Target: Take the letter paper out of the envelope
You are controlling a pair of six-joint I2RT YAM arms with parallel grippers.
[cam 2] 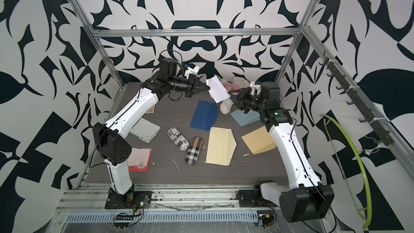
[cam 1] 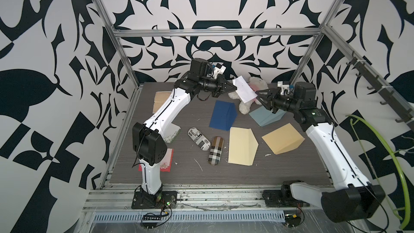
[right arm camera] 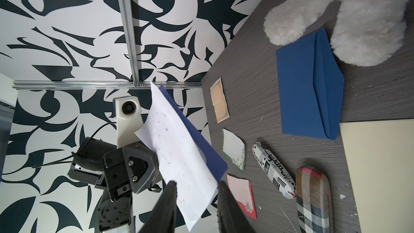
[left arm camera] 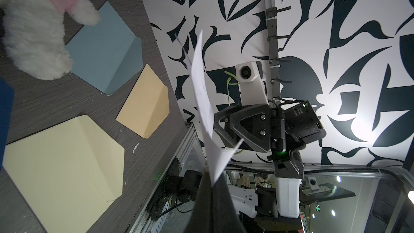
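Above the table, a white folded sheet (cam 1: 244, 89) hangs between my two grippers. My left gripper is shut on its near end. A bluish panel (right arm camera: 209, 155) shows behind the white face in the right wrist view; whether it is an envelope or a shaded fold, I cannot tell. My right gripper stands part open at the sheet's other end, its fingers (right arm camera: 171, 192) spread, with a lower corner of the sheet reaching into the gap. Below, a dark blue envelope (cam 1: 223, 115) lies on the table.
Cream (cam 1: 242, 145), yellow (cam 1: 283, 139) and pale blue (cam 1: 266, 116) envelopes lie on the table. A white plush toy (cam 1: 244, 106) sits behind the sheet. A printed case (cam 1: 198, 139) and a plaid case (cam 1: 215, 151) lie nearer the front. Bare table shows around them.
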